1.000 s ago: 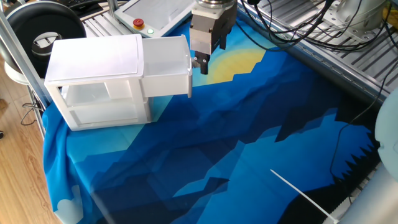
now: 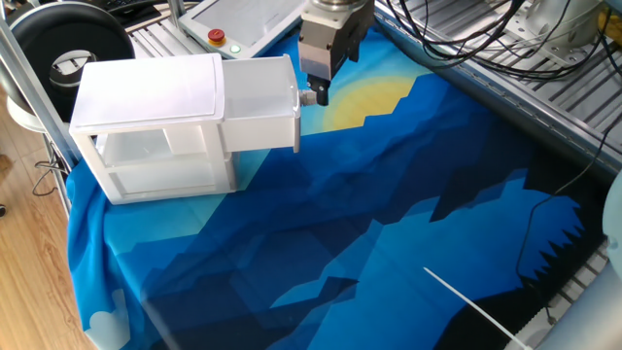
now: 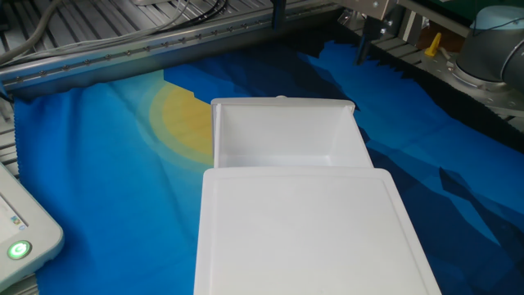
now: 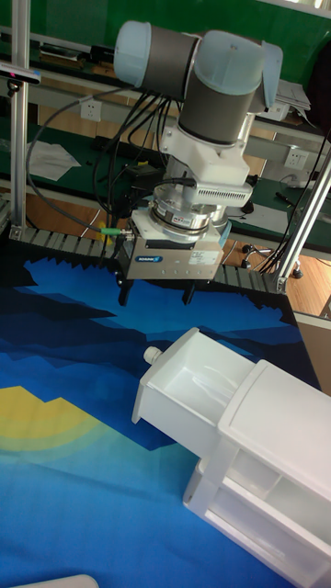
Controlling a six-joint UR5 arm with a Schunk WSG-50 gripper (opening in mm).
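A white two-tier drawer unit [image 2: 146, 92] stands on the blue patterned cloth. Its upper drawer [image 2: 258, 102] is pulled well out, and its inside [image 3: 286, 131] looks empty. On the drawer's front is a pale round knob [image 4: 152, 355]. My gripper [image 4: 156, 292] hangs with its two dark fingers wide apart and nothing between them. It is beyond and above the drawer front in exterior view 3, apart from the knob. In exterior view 1 the fingertips overlap the knob's edge, though contact cannot be judged there. Exterior view 2 shows both fingers [image 3: 361, 53] past the drawer.
A control tablet [image 2: 243, 24] with a red stop button [image 2: 216, 37] lies behind the unit. Cables [image 2: 466, 49] run along the metal rail. A thin white rod [image 2: 471, 297] shows at the lower right. The cloth's middle [image 2: 321, 224] is clear.
My gripper has shifted slightly up in exterior view 1. The drawer unit and its pulled-out drawer have stayed where they were.
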